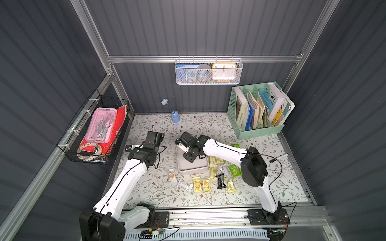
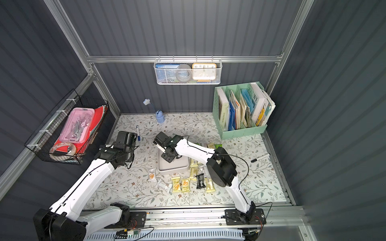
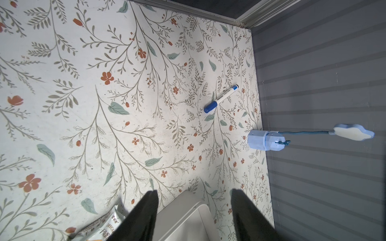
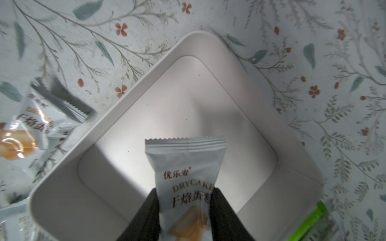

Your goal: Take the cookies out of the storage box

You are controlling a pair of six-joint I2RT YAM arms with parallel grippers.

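Note:
The white storage box sits mid-table, its visible floor clear. Above it, my right gripper is shut on a white dry cake packet printed "DRYCAKE". My left gripper stands open over the left of the table, nothing between its fingers, with the box's corner below it in the left wrist view. Loose wrapped cookies lie outside the box: a white-orange one left of it, yellow ones in front, and yellow, black and green ones to its right.
A green file holder stands at the back right, a blue cup at the back left, with a marker near it. A black wire basket hangs on the left wall. The table behind the box is mostly clear.

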